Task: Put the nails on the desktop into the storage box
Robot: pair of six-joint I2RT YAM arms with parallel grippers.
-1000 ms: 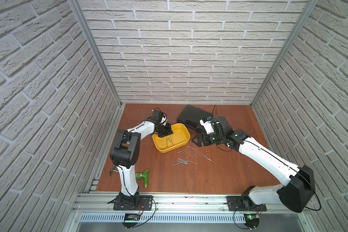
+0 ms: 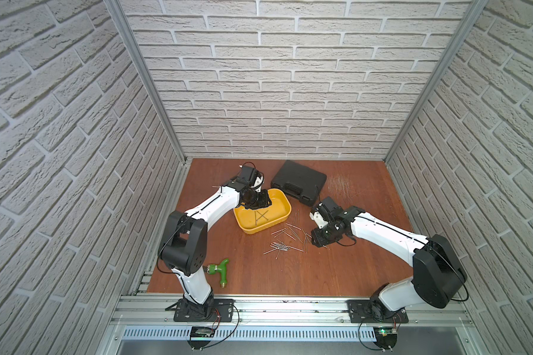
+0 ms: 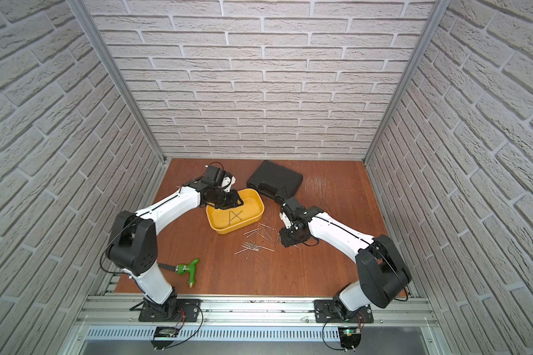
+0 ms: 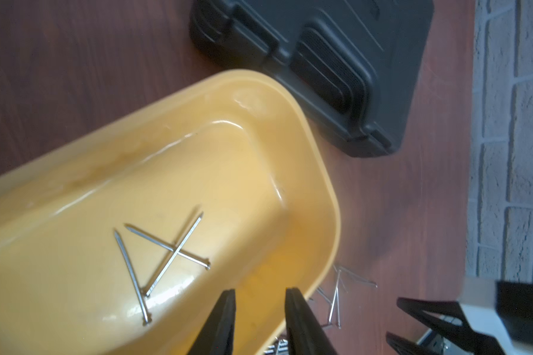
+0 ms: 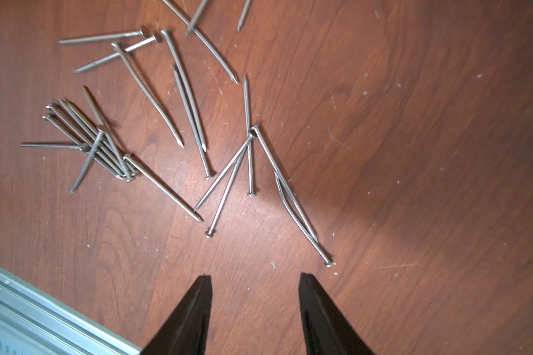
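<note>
Three nails (image 4: pixel 173 255) lie on the floor of the yellow storage box (image 4: pixel 328 207); two of them cross. Over the box's near wall, my left gripper is open, its fingers apart with nothing between them. Several loose nails are scattered on the desktop in the right wrist view: a tight cluster (image 5: pixel 94 142) at left, separate ones in the middle, and an overlapping pair (image 5: pixel 296 204). My right gripper stands open and empty just on the near side of that pair. From the top left view, the right gripper (image 2: pixel 318 235) hides part of the pair.
A black case (image 2: pixel 299 179) lies behind the box. A green tool (image 2: pixel 222 269) rests near the front left edge. The right wrist (image 4: pixel 485 319) shows at the corner of the left wrist view. Desk space is clear at the right and front middle.
In the box, a nail now crosses another one. The left gripper has shifted slightly to the right. My right gripper has moved toward the front and down toward the loose nails.
</note>
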